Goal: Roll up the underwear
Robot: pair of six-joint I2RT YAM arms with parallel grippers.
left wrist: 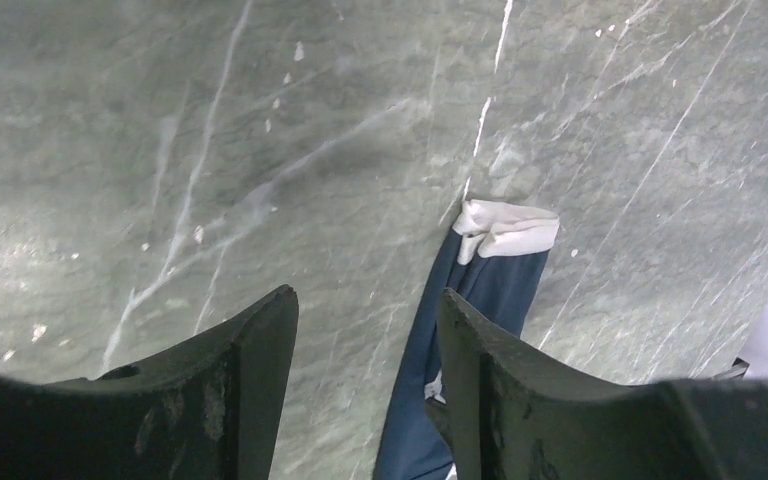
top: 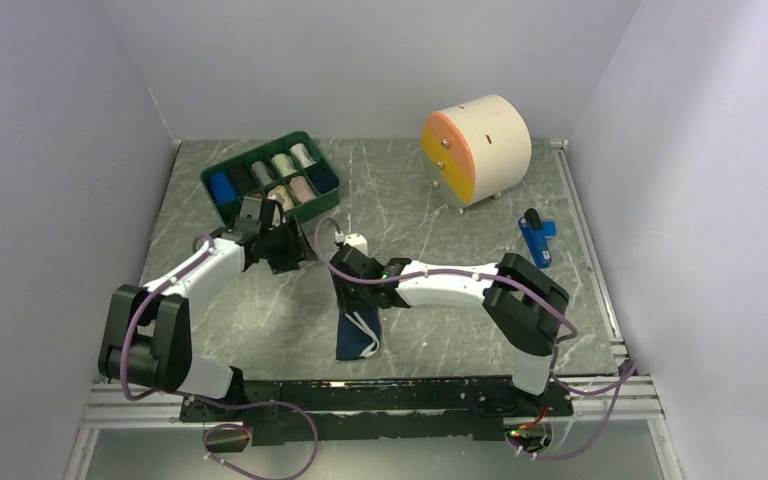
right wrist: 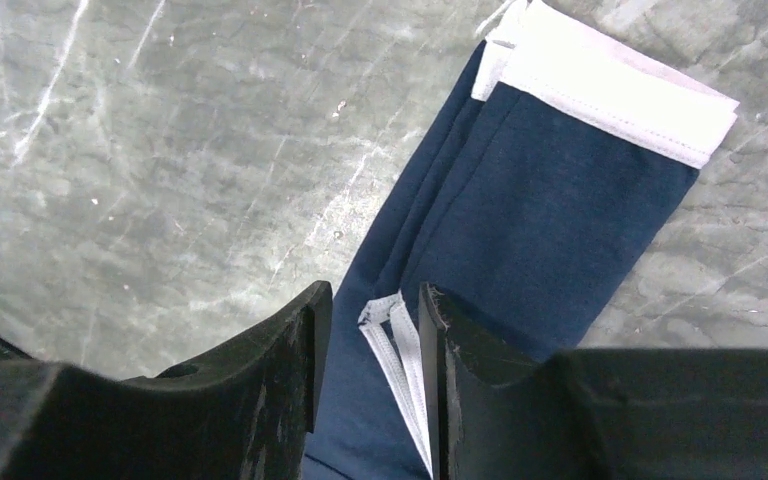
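Observation:
The navy underwear with white trim lies flat, folded into a long strip, near the table's front. Its white waistband is at the far end in the right wrist view. Over the strip hovers my right gripper, open, with cloth visible beneath the gap and none visibly pinched. My left gripper is up and to the left of the cloth, its fingers spread, with bare table and part of the cloth showing between them. In the left wrist view the underwear shows beyond the right-hand finger. In the top view the right arm covers the strip's middle.
A green divided box holding several rolled cloths stands at the back left. At the back right is a white drum-shaped cabinet. A blue object lies near the right edge. Bare table surrounds the underwear on both sides.

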